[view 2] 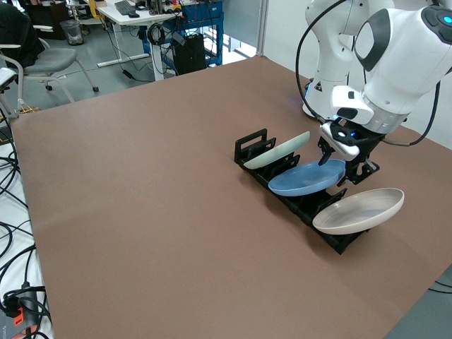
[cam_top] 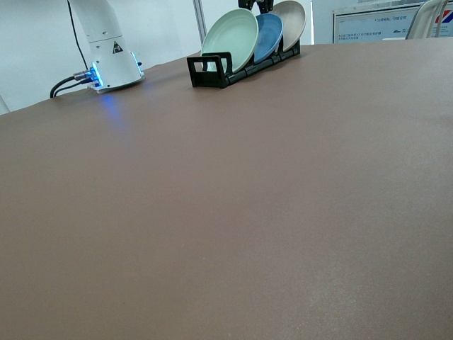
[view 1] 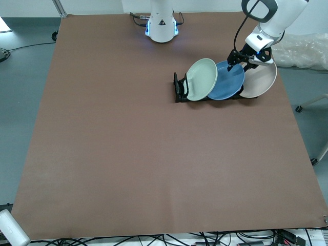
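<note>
A black rack [view 2: 339,240] holds three plates upright: a mint green plate [view 1: 200,79], a blue plate [view 1: 224,82] and an off-white plate [view 1: 260,81]. The white arm's black gripper [view 2: 345,164] is lowered just over the blue plate, with a finger on either side near its top edge in the right view. Whether it is open or shut on the plate is hard to tell. In the top view only the gripper's lower tips [cam_top: 255,4] show, above the plates.
The brown table [view 1: 154,154] is bare in its middle and front. At the back stands a white robot base [view 1: 161,23] with cables. A bag of clear plastic lies beyond the table's right edge.
</note>
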